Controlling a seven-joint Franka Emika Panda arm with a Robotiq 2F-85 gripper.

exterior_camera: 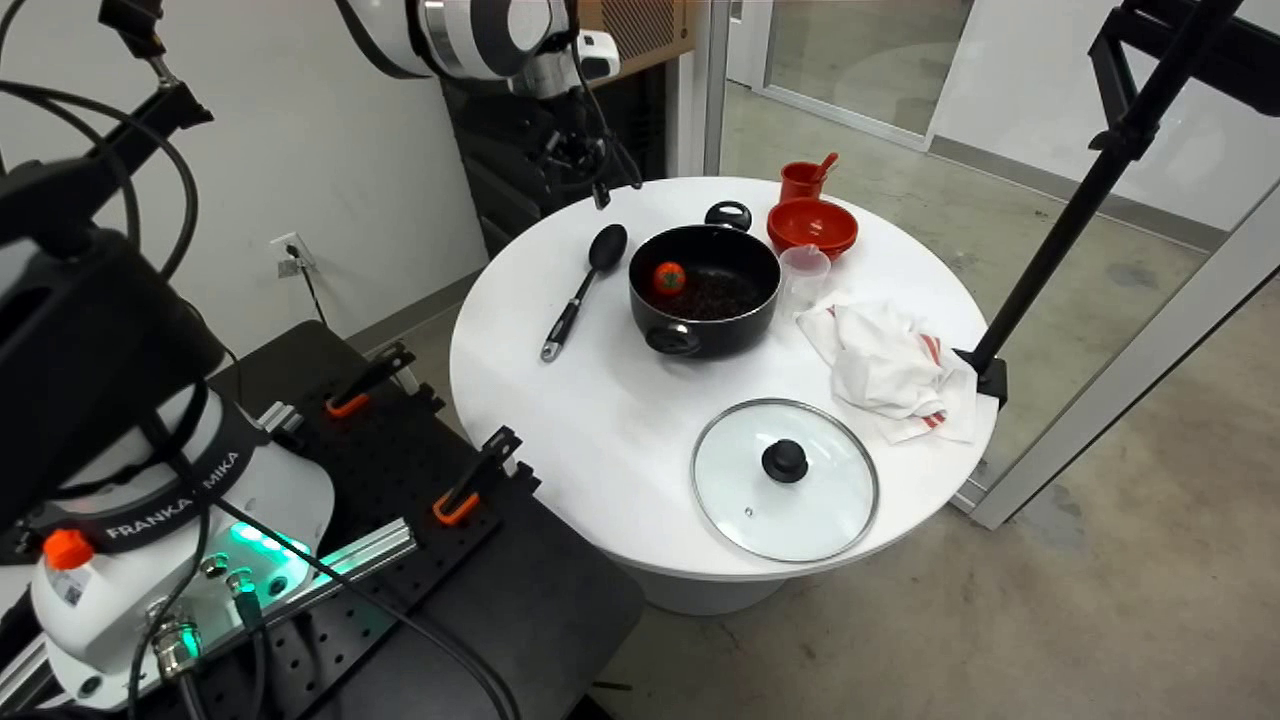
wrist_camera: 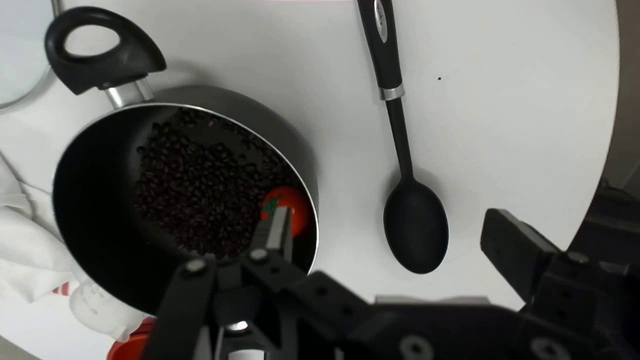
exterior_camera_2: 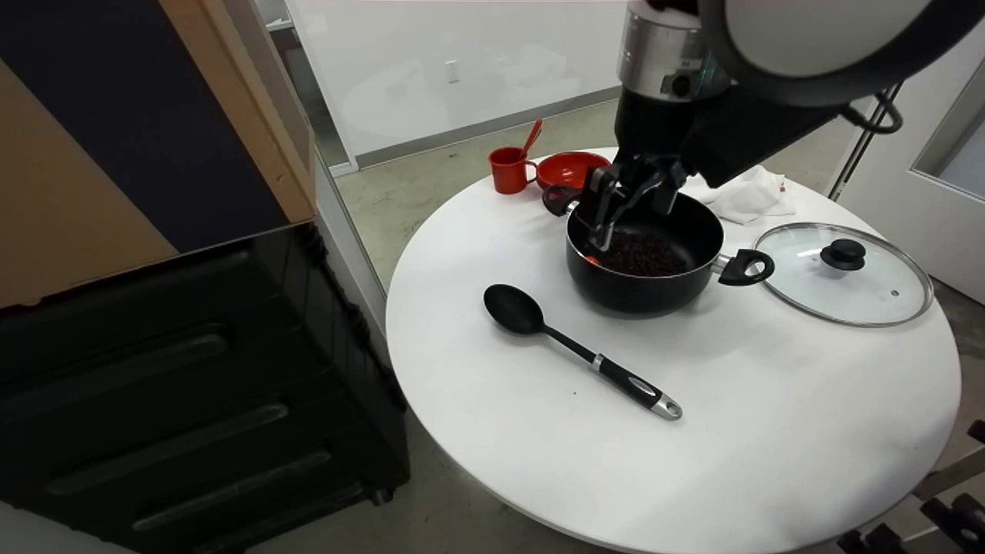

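My gripper is wide open and empty, above the table's far-left side in exterior view 1. Seen from the wrist, the bowl of a black spoon (wrist_camera: 415, 225) lies on the table below the gap between the fingers. One finger (wrist_camera: 277, 231) overlaps a red tomato (wrist_camera: 300, 201) in that view. The tomato rests on dark beans (wrist_camera: 192, 186) inside a black pot (wrist_camera: 282, 132). In exterior view 2 the gripper (exterior_camera_2: 632, 217) hides part of the pot's interior, and the spoon (exterior_camera_2: 591, 355) lies in front of the pot.
A glass lid (exterior_camera: 786, 510) lies flat on the white round table (exterior_camera: 576, 444). Beyond the pot are a red bowl (exterior_camera: 816, 224), a red cup (exterior_camera: 800, 180) and a clear cup (exterior_camera: 805, 274). A crumpled white towel (exterior_camera: 888, 366) lies at the right. The table's near-left part is bare.
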